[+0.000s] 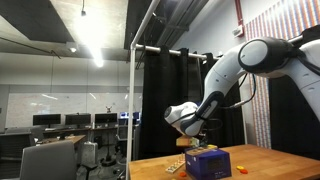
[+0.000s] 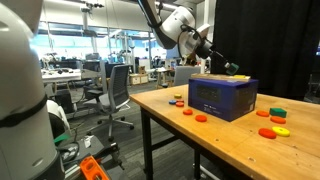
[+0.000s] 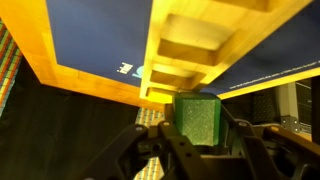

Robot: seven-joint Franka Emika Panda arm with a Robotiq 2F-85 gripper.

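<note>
A small green block (image 3: 199, 118) sits between the fingers of my gripper in the wrist view, and the fingers are shut on it. Just beyond it is a yellow wooden rack with hollow slots (image 3: 190, 45). This rack lies on top of a dark blue box (image 2: 222, 98), which stands on the wooden table. From the side, the gripper (image 1: 192, 140) hangs just above the box. Whether the block touches the rack cannot be told.
Red discs (image 2: 201, 118) and a yellow disc (image 2: 281, 131) lie around the box on the table (image 2: 180, 127). Another green piece (image 2: 277, 112) rests to its right. A black curtain (image 1: 158, 95) hangs behind; bare tabletop extends to the right.
</note>
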